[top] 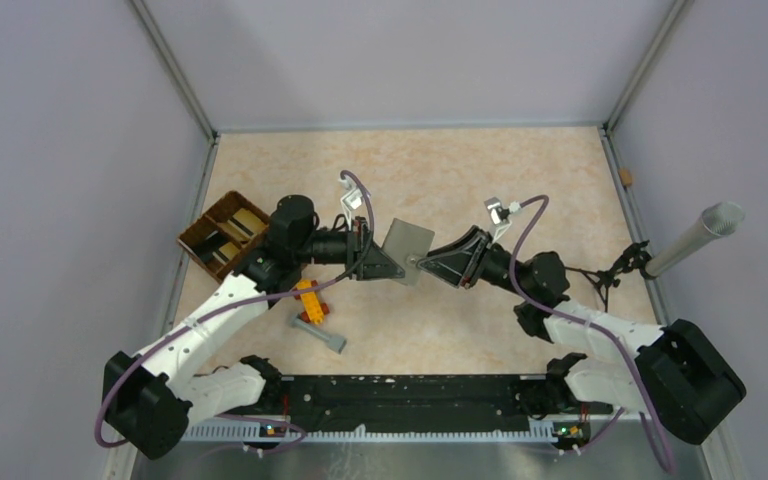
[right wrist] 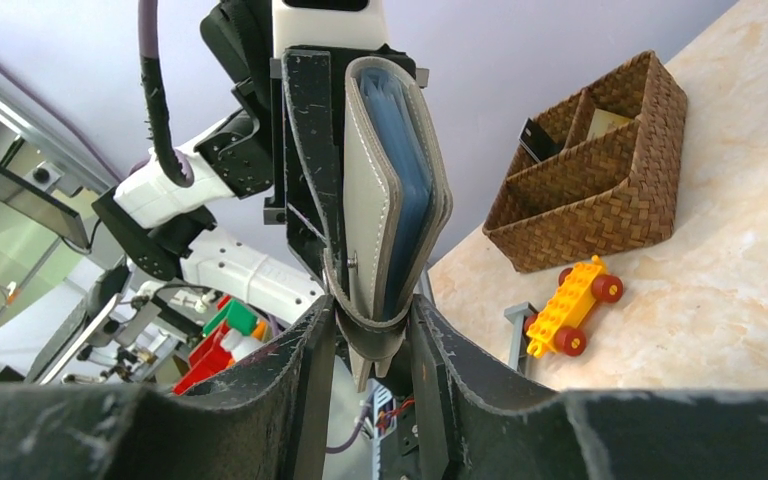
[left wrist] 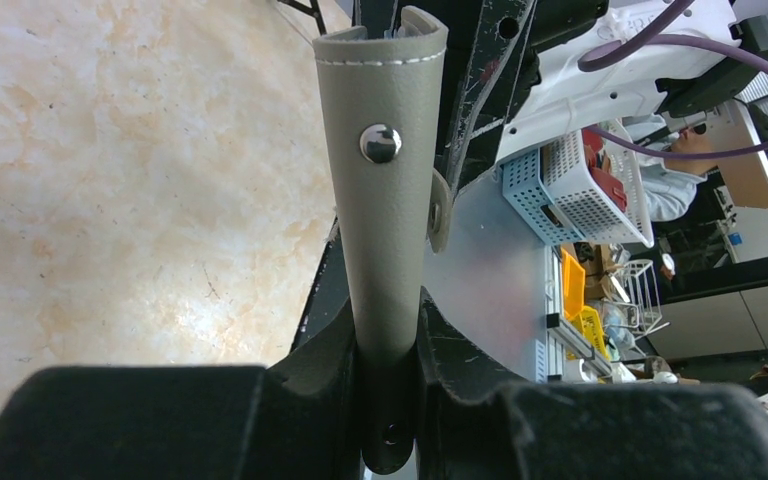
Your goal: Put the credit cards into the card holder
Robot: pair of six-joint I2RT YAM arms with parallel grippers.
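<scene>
A grey-beige card holder (top: 407, 243) with a stud (left wrist: 380, 144) is held in the air between both arms near the middle. My left gripper (top: 390, 268) is shut on one end of it. My right gripper (top: 422, 262) is shut on the holder's other side, at a curved strap. In the right wrist view, blue sleeves show inside the holder (right wrist: 392, 150). A dark card (right wrist: 537, 137) and cream items (right wrist: 606, 124) sit in the woven basket (top: 200, 228) at the left; I cannot tell how many are cards.
A yellow toy car (top: 310, 300) and a grey bar-shaped object (top: 318, 331) lie below the left arm. A white cylinder (top: 690, 240) stands at the right edge. The back and middle of the table are clear.
</scene>
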